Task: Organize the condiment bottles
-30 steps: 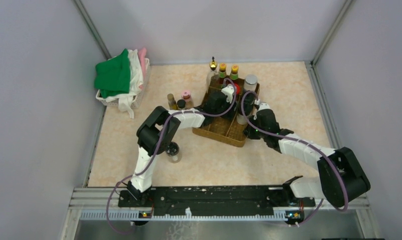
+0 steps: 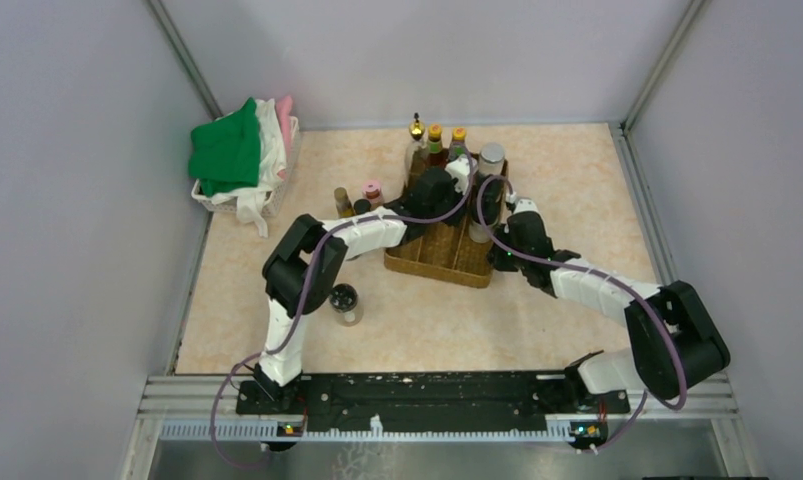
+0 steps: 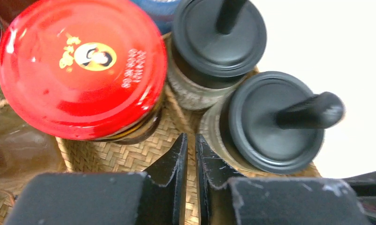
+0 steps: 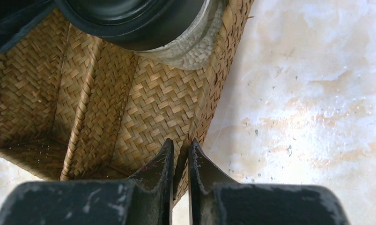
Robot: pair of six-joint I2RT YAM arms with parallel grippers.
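Note:
The woven divided basket (image 2: 435, 270) stands slightly turned on the table. At its far end are a gold-topped bottle (image 2: 416, 131) and two yellow-capped bottles (image 2: 435, 132); a pale-lidded jar (image 2: 491, 157) sits far right. In the left wrist view, a red-lidded jar (image 3: 83, 61) stands beside two black-lidded jars (image 3: 275, 126) with handles. Over the basket, near these jars, my left gripper has a narrow, empty gap between its fingers. My right gripper is shut on the basket's right rim, close to the front corner.
Left of the basket stand a pink-lidded jar (image 2: 372, 190), an amber bottle (image 2: 343, 203) and a small black-capped bottle (image 2: 362, 206). A dark-lidded jar (image 2: 345, 303) is nearer the front, close to my left arm. Cloths fill a white basket (image 2: 277, 200) back left. The table's right side is clear.
The basket's far end has swung leftward, carrying its bottles along. My right arm shifted slightly left with the rim. The left gripper moved a little toward the back as its elbow swung left.

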